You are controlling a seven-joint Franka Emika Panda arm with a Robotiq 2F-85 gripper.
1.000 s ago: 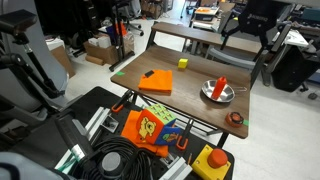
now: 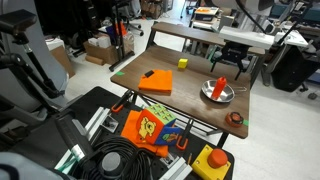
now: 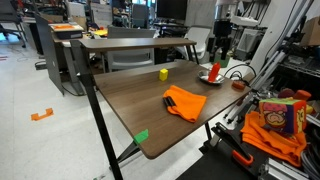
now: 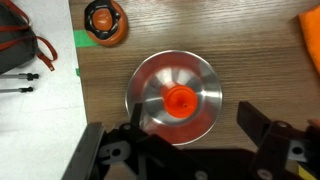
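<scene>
A red bottle (image 2: 219,88) stands upright in a shallow metal bowl (image 4: 146,82) on the wooden table. From above, in the wrist view, its round orange-red top (image 4: 180,101) shows near the bowl's middle. My gripper (image 2: 228,70) hangs over the bowl, above and slightly behind the bottle. Its fingers are wide apart with nothing between them. The dark fingers (image 4: 262,140) flank the lower part of the bowl in the wrist view, and the bottle's top lies between their lines, clear of both.
An orange cloth (image 3: 185,102) with a dark object on it lies left of the bowl in exterior view 1. Farther back sits a yellow cube (image 2: 182,60). A round orange-and-black item (image 4: 105,22) rests near the table's corner. Bare wood separates cloth and bowl.
The arm has come down towards the bowl, bringing the gripper lower and closer to the bottle. Bottle, bowl and cloth have stayed in place.
</scene>
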